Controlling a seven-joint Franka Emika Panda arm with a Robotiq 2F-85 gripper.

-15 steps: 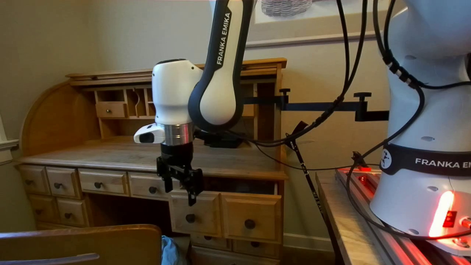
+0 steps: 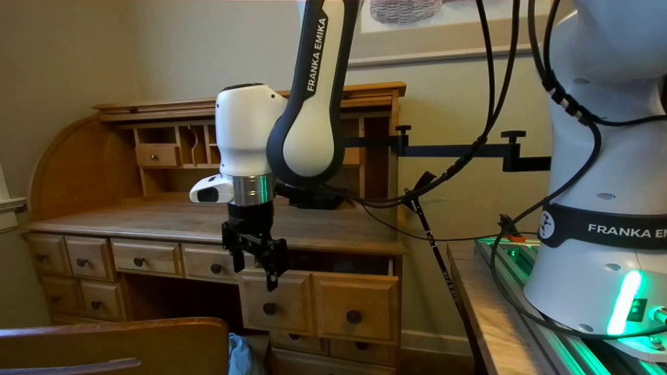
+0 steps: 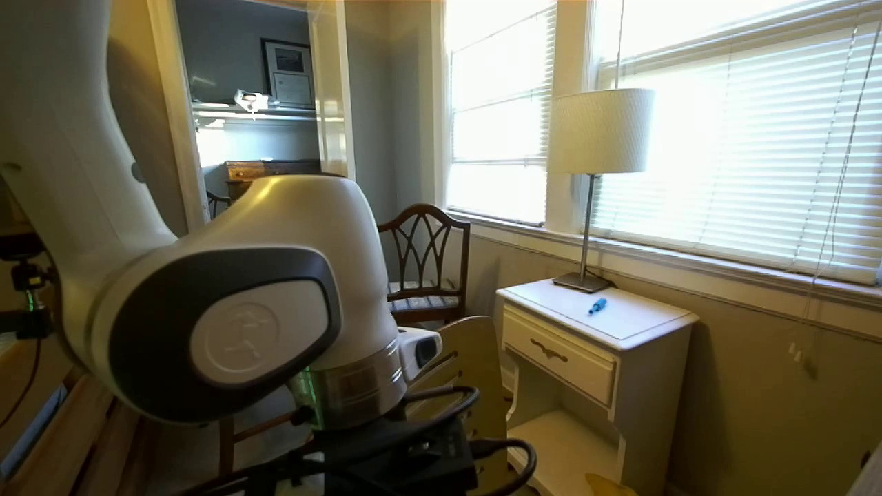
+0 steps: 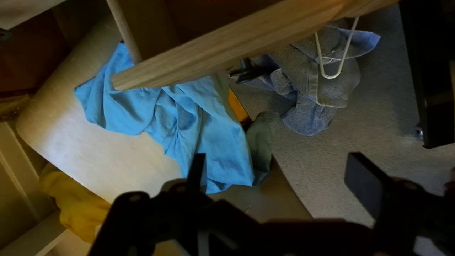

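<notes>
My gripper [image 2: 255, 269] hangs pointing down in front of the wooden desk's pulled-out drawer [image 2: 355, 307]. In the wrist view its two black fingers [image 4: 365, 181] stand wide apart with nothing between them, so the gripper is open. Below it, a light blue cloth [image 4: 179, 123] is draped over a pale wooden chair seat [image 4: 115, 147]. The drawer's front edge [image 4: 221, 42] crosses the top of that view, above part of the cloth. A grey-blue garment [image 4: 315, 81] lies on the carpet with a white hanger [image 4: 344, 55] by it.
A chair back [image 2: 112, 344] stands in front of the desk. Something yellow [image 4: 76, 200] lies by the seat's lower left edge. The white nightstand [image 3: 579, 331] carries a lamp [image 3: 591, 190] and a small blue object [image 3: 597, 305]. Bare carpet [image 4: 371, 115] shows at right.
The light on the robot's base has turned from red to green. Neither the arm nor the drawer has visibly moved.
</notes>
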